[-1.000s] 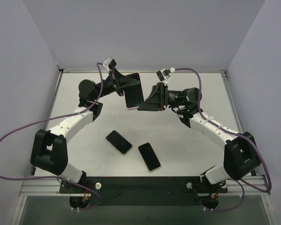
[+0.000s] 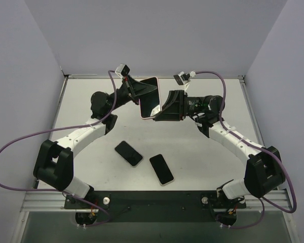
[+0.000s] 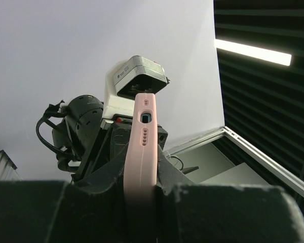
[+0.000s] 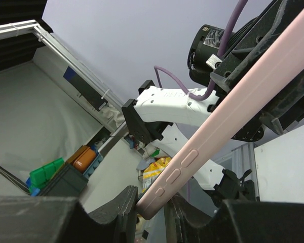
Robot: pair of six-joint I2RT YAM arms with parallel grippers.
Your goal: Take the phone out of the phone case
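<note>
A phone in a pink case (image 2: 149,98) is held in the air over the table, screen showing in the top view. My left gripper (image 2: 140,87) is shut on its upper left side; in the left wrist view the pink edge (image 3: 144,131) rises from between the fingers. My right gripper (image 2: 162,111) is shut on its lower right part; in the right wrist view the case's edge with buttons (image 4: 228,121) runs diagonally from between the fingertips. Whether the phone is partly out of the case cannot be told.
Two dark phones lie on the white table (image 2: 81,101): one at left (image 2: 128,153), one nearer the front edge (image 2: 161,169). The table is otherwise clear beneath and around the arms.
Both grippers and the held phone have shifted slightly to the right over the last second. The phones on the table have not moved.
</note>
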